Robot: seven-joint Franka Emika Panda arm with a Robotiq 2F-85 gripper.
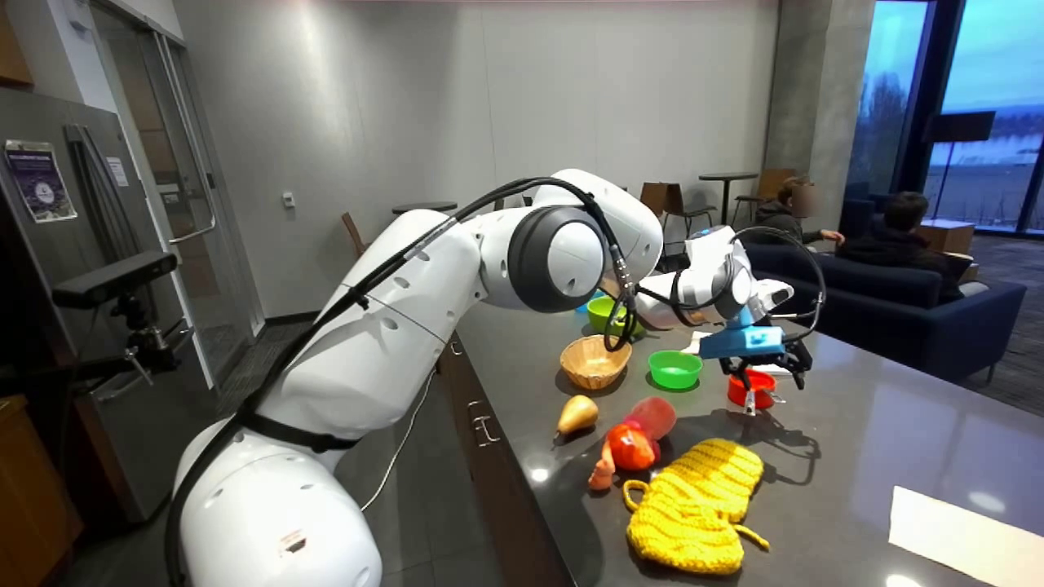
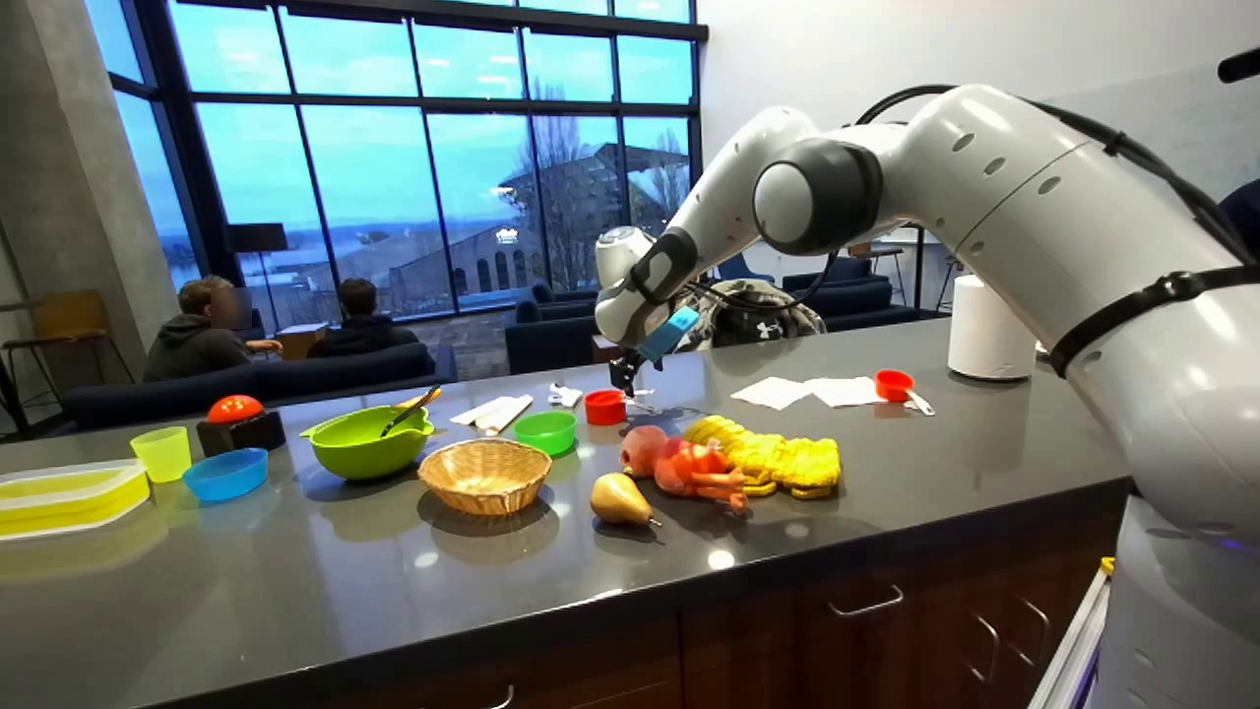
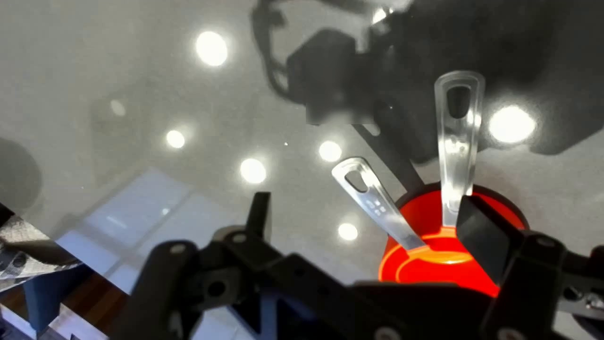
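Note:
Two red measuring cups (image 3: 441, 272) with metal handles stand nested on the grey counter; in exterior view 1 the red cups (image 1: 745, 393) are just below my gripper (image 1: 772, 377). Seen from the wrist, the gripper is open, its fingers wide apart. The right finger (image 3: 485, 235) overlaps the cups' opening from this angle; the left one (image 3: 259, 214) is over bare counter. Both handles, the shorter one (image 3: 379, 204) and the longer one (image 3: 459, 141), lie partly between the fingers' lines. Whether a finger touches a cup cannot be told.
Close by are a green bowl (image 1: 675, 370), a wicker basket (image 1: 596, 362), a pear (image 1: 577, 415), red toy food (image 1: 632, 446) and a yellow knitted piece (image 1: 696, 504). Another red measuring cup (image 2: 894, 385) lies by white paper (image 2: 774, 392). Bare counter lies right of the yellow piece.

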